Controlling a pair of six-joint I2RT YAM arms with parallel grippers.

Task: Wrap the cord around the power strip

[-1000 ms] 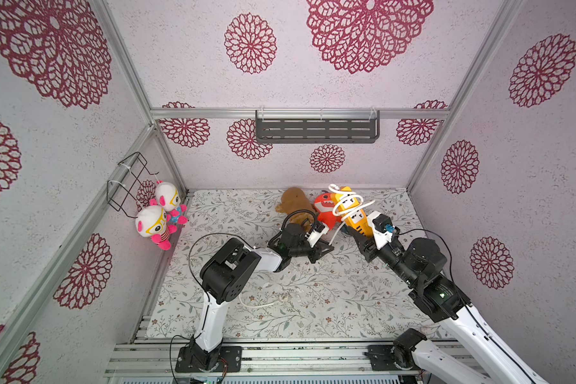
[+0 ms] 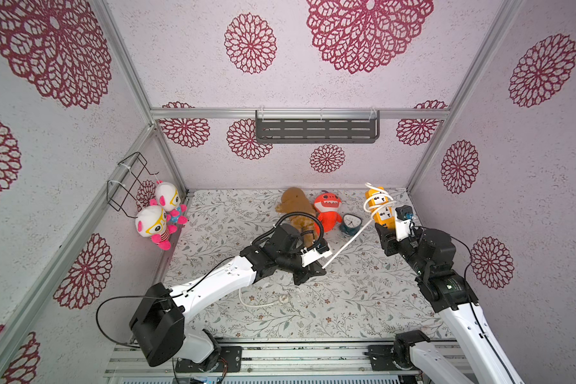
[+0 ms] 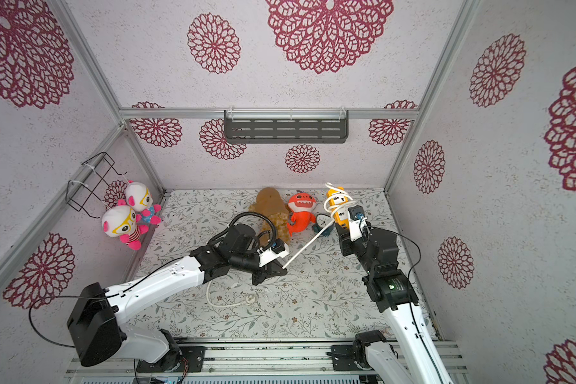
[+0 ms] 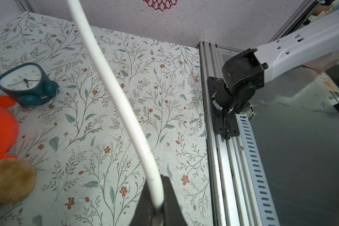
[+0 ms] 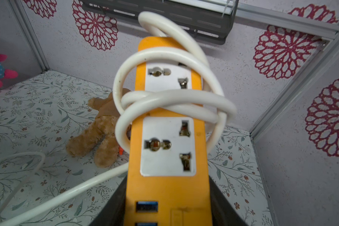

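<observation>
Upright in my right gripper is the orange power strip (image 5: 169,188) with white socket panels; the fingers close on its lower end. Several loops of white cord (image 5: 177,98) circle its upper and middle part, some crossing over the front. From the strip the cord runs straight down-left to my left gripper (image 2: 318,271), which is shut on it. In the left wrist view the cord (image 4: 122,109) rises from between the fingertips toward the upper left. The cord's free end (image 2: 262,305) lies on the table in front of the left forearm.
A brown plush (image 2: 294,201), a red shark plush (image 2: 327,211) and a teal clock (image 2: 350,224) sit at the back of the table. The front right of the table (image 2: 364,294) is bare. Two panda plushes (image 2: 153,220) hang on the left wall.
The power strip has moved right with my right gripper and turned more upright. My left arm has swung left and toward the front; the cord loop at the strip's right has drawn in tighter.
</observation>
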